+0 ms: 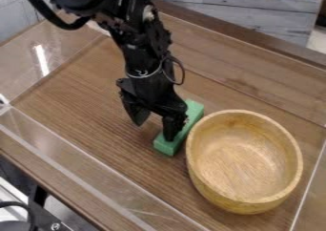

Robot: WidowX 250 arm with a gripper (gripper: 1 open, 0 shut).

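Observation:
My black gripper point(155, 115) reaches down from the top centre, its fingers open, the right one at a green oblong block point(170, 144) lying on the wooden table. The dark fingers hide part of the block's upper middle. A wooden bowl point(243, 172) stands just right of the block, very close to it.
The wooden table point(71, 115) is clear to the left and behind on the right. A grey plank wall point(254, 10) runs along the back. A dark cable shows at the lower left corner.

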